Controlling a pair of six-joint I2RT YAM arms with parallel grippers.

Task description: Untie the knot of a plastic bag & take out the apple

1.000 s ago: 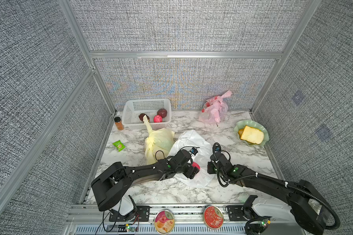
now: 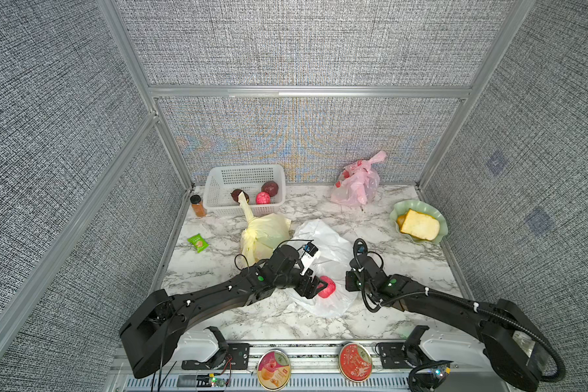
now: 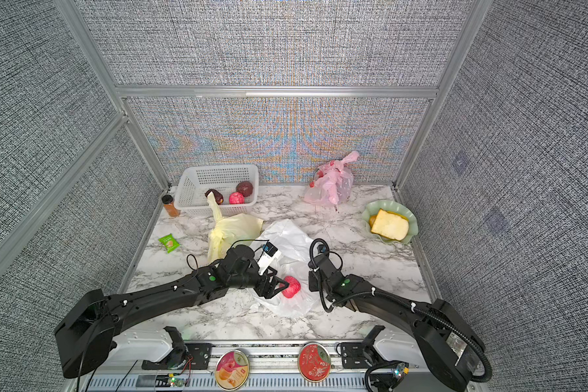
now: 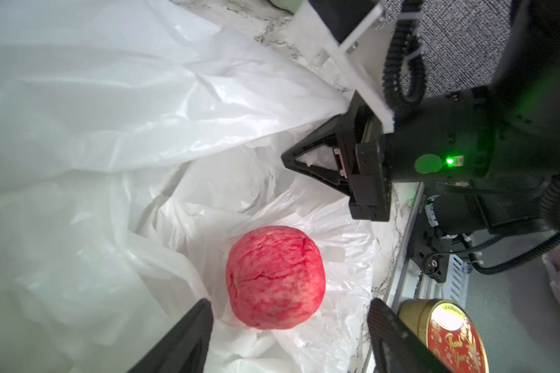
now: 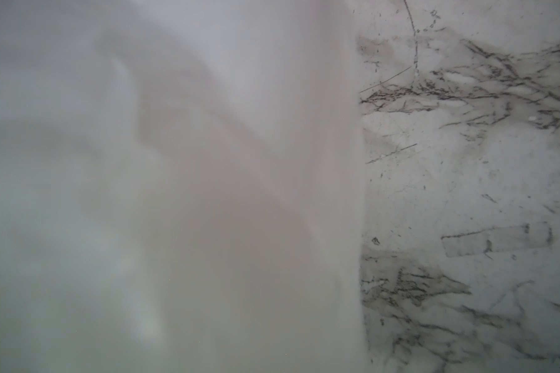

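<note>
A reddish-pink apple [image 2: 327, 287] rests on the spread white plastic bag [image 2: 333, 250], uncovered in the left wrist view. My left gripper [image 2: 313, 288] is open just left of the apple. In the left wrist view its two fingers [image 4: 181, 338] stand either side of the apple [image 4: 275, 277], with gaps between. My right gripper [image 2: 351, 281] is shut at the right edge of the bag; white film [image 4: 249, 99] runs close to its fingertips, and whether any is pinched cannot be told. Blurred white plastic [image 5: 168, 199] fills much of the right wrist view, its fingers unseen.
A yellow tied bag [image 2: 265, 235] sits left of the white one. Behind it stands a white basket [image 2: 245, 170] with several fruits. A pink bag [image 2: 356, 186] and a green bowl [image 2: 443, 225] with bread lie farther right. Bare marble [image 2: 398, 261] shows before the bowl.
My left gripper has moved slightly left. The apple has shifted toward the front and shows more fully. My right arm has stayed still.
</note>
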